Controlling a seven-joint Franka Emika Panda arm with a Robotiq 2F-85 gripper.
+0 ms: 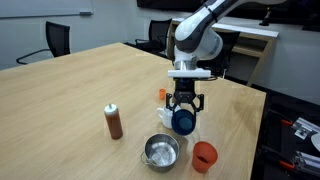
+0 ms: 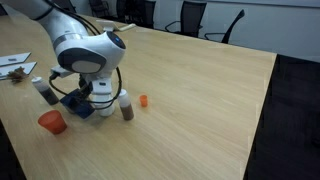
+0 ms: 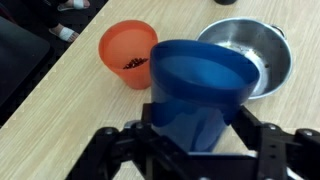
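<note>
A dark blue cup [image 1: 183, 122] is held tilted between the fingers of my gripper [image 1: 184, 104], its mouth turned towards the camera in exterior view 1. The wrist view shows the cup [image 3: 200, 85] filling the space between the fingers. It appears to be above the table, close to a metal pot [image 1: 161, 151] and an orange-red cup [image 1: 203, 157]. Some dark bits show inside the orange-red cup [image 3: 127, 50] in the wrist view. Of the metal pot [image 3: 275, 50], part is hidden behind the blue cup there.
A white mug [image 1: 167, 117] stands right beside the gripper. Farther left is a bottle [image 1: 114, 122] with a pale top, and a small orange item [image 1: 162, 94] lies behind. Most of the table's left side [image 1: 60, 130] is bare.
</note>
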